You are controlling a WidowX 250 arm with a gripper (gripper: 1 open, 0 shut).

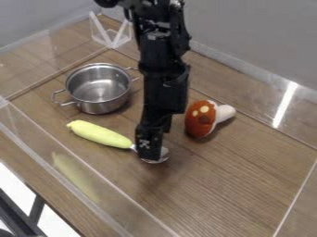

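The black gripper [151, 146] is low over the table at the centre, its fingers at the metal end of a pale yellow-handled utensil [99, 133], which lies to the left with its silver head partly hidden under the gripper. I cannot tell whether the fingers hold it.
A steel pot [98, 89] sits at the left behind the utensil. A red-brown toy mushroom [201, 118] with a pale stem lies right of the gripper. A clear plastic piece [110, 31] stands at the back left. The wooden table [235, 185] is clear at the front right.
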